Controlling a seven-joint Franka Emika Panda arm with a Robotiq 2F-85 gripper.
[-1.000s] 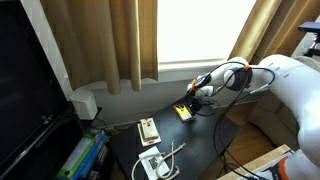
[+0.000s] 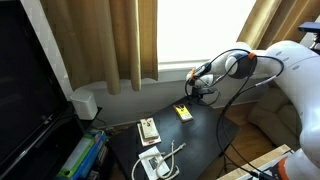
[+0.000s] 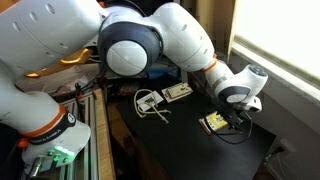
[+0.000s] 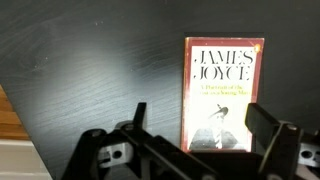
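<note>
A paperback with "JAMES JOYCE" on its cover (image 4: 220,95) lies flat on the dark table (image 4: 100,80), face up in the wrist view. In exterior view 1 it shows as a small yellowish book (image 2: 183,113), and in exterior view 2 the yellow book (image 3: 214,122) is partly behind the wrist. My gripper is open above the table, its fingers spread wide. Nothing is held. From the wrist, the book's lower part appears between the fingers, more toward the right one.
Another light-covered book (image 2: 148,131) lies to the left on the table. Near it are a white device (image 2: 154,164) and a looped white cord (image 2: 175,158). The wall and window stand close behind the table. Bare tabletop surrounds the James Joyce book.
In exterior view 1 my gripper has risen, away from the yellowish book. The book and the other table items stay where they were.
</note>
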